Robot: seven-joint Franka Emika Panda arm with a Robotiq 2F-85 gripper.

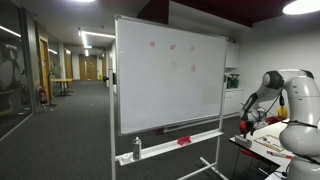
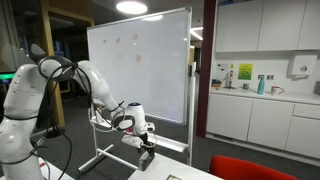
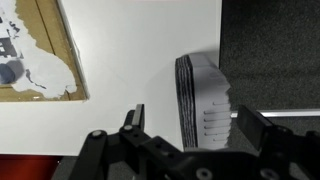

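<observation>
A block of pale grey layers with a dark striped side, perhaps a whiteboard eraser point(image 3: 210, 100), lies at the edge of the white table point(image 3: 125, 60) in the wrist view. My gripper is open above it; its two dark fingers stand apart, one to each side of the block's near half. No contact between fingers and block can be made out. From the second exterior view, the hand hangs low over the table corner, close to a small dark shape point(image 2: 147, 159) that is probably the same block.
A brown-edged board with torn white paper point(image 3: 40, 50) lies on the table's left in the wrist view. The large whiteboard point(image 1: 170, 75) with faint red marks stands beside the table. A red chair or sofa point(image 2: 245, 168) is near the table.
</observation>
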